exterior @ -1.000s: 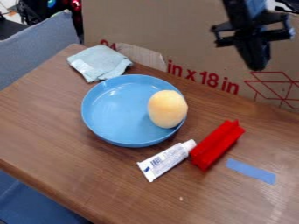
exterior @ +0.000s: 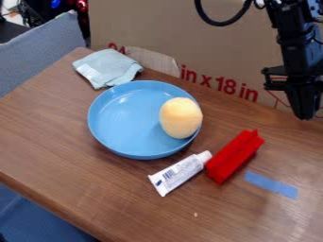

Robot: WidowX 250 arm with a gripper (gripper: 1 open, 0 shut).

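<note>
My black gripper (exterior: 300, 102) hangs at the upper right, in front of the cardboard, above and behind the red object, shut with nothing visible between its fingers. A blue plate (exterior: 116, 123) holds a pale yellow round object (exterior: 180, 117) on its right side. A white tube (exterior: 177, 175) lies below the plate, beside a red oblong object (exterior: 233, 155).
A folded light cloth (exterior: 108, 67) lies at the back left. A cardboard box (exterior: 202, 43) forms the back edge. A blue tape strip (exterior: 270, 185) is on the wooden table (exterior: 76, 161). The front and left table are clear.
My gripper has moved right and down along the cardboard over the last second. The objects on the table have stayed where they were.
</note>
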